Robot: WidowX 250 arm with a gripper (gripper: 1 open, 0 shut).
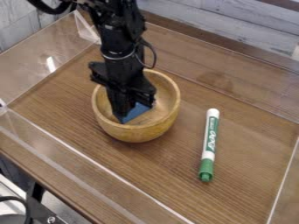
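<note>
My black gripper (117,94) reaches down into a round tan wooden bowl (149,133) left of the middle of the view. Under and just right of the fingertips a blue object (138,111) lies in the bowl, partly hidden by the gripper. The fingers look close together; whether anything is between them is hard to see, as the fingers are dark and overlap the object.
A white and green tube (211,144), like a marker, lies on the wooden table (233,79) right of the bowl. The table is otherwise mostly clear. A dark cable runs at the lower left edge.
</note>
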